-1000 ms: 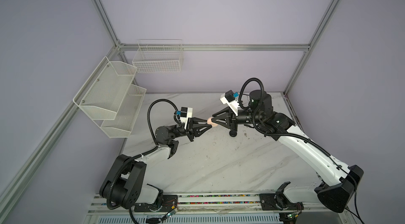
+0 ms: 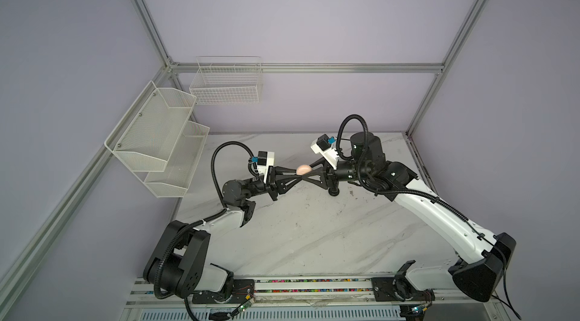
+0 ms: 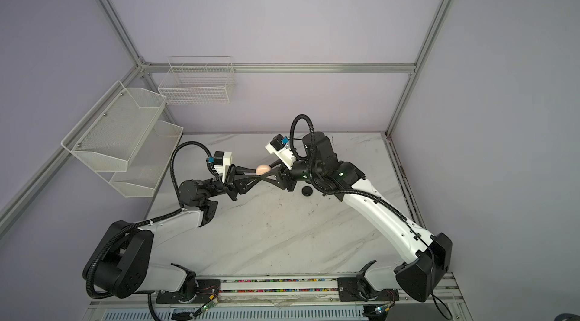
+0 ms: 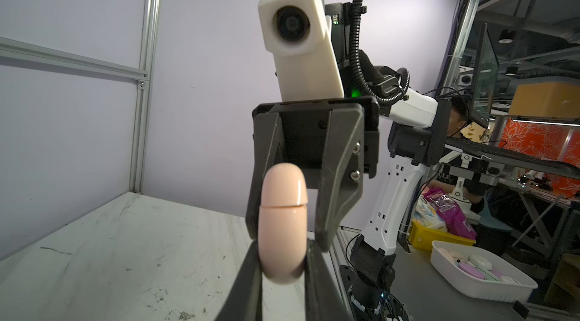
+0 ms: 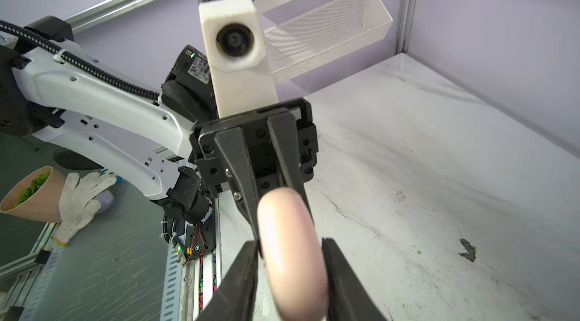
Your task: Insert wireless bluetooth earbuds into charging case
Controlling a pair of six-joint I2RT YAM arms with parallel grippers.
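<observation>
The peach charging case [image 4: 282,230] is held up in the air between both arms. It stands lengthwise in the left wrist view, with a thin seam across it showing the lid down. My left gripper [image 2: 300,176] is shut on its lower end. Facing it from the right, my right gripper [image 2: 310,170] has its fingers spread around the case. In the left wrist view a gap shows between the case and one right finger. The right wrist view shows the case [image 5: 293,254] between the blurred right fingers. No earbuds are visible.
A small black round object [image 3: 307,191] rests on the marble table [image 2: 302,236] roughly beneath the right gripper's wrist. White mesh shelves [image 2: 163,139] hang on the left wall, and a wire basket [image 2: 226,85] on the back rail. The table's front and middle are clear.
My right gripper's fingers have spread wider and shifted slightly left around the case. The left arm has hardly moved.
</observation>
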